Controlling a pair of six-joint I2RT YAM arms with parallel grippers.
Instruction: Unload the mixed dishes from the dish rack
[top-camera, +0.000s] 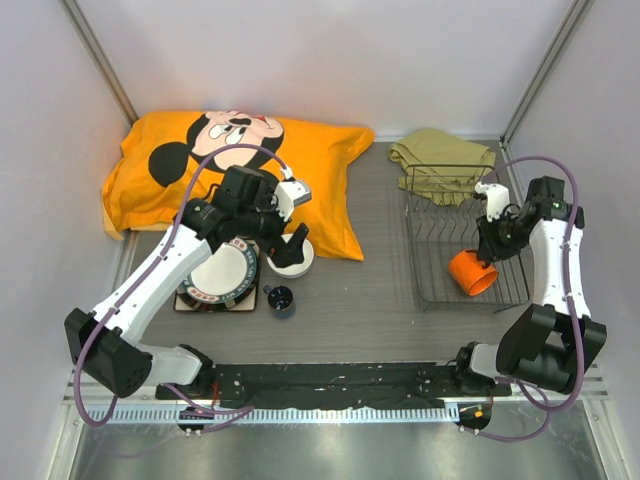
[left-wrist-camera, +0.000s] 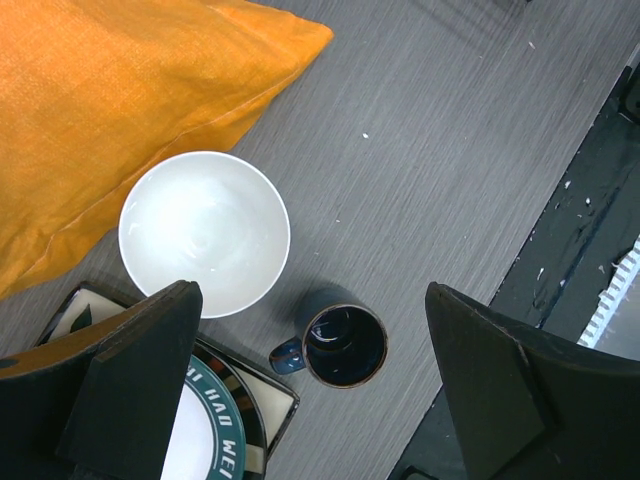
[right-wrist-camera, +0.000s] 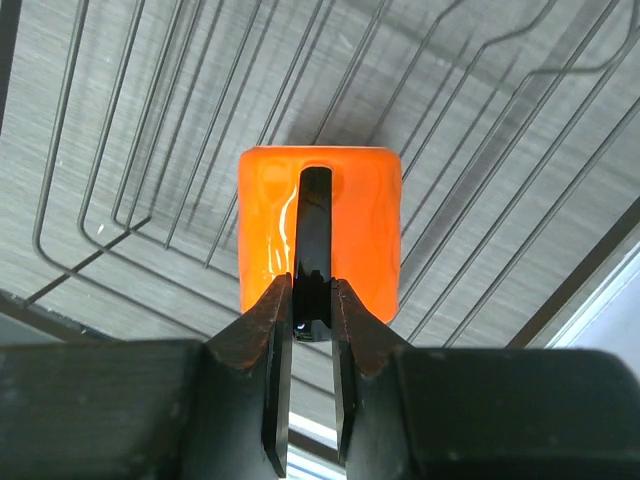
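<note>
An orange mug (top-camera: 472, 275) lies tilted in the wire dish rack (top-camera: 425, 300). My right gripper is shut on its dark handle, seen from above in the right wrist view. My left gripper is open above the table at left, nothing between its fingers. Below it are a white bowl (left-wrist-camera: 205, 230), a dark blue mug (left-wrist-camera: 340, 345) and stacked plates with a green-rimmed one (left-wrist-camera: 185, 440) on top.
An orange pillow (top-camera: 330, 170) with a cartoon face lies along the back left, and a folded olive cloth (top-camera: 430, 150) lies behind the rack. Bare table (top-camera: 370, 310) lies between the dishes and the rack.
</note>
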